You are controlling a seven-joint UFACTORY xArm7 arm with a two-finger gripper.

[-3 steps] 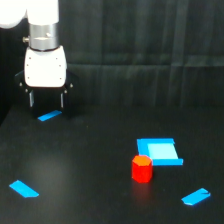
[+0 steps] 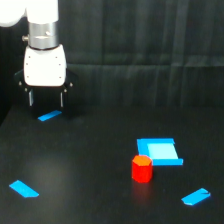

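My gripper (image 2: 46,99) hangs at the back left of the dark table, pointing down, its two thin fingers well apart with nothing visible between them. Below and just in front of its fingertips, a small blue strip (image 2: 49,116) lies on the table. Toward the front right stands a red block (image 2: 142,169) with a roundish, many-sided shape. Right behind it is a blue-framed square (image 2: 158,150) with a pale inside, its front left corner partly hidden by the red block.
Another blue strip (image 2: 24,189) lies at the front left, and a blue piece (image 2: 196,197) at the front right. Dark curtains (image 2: 140,70) close off the back. The middle of the table is bare.
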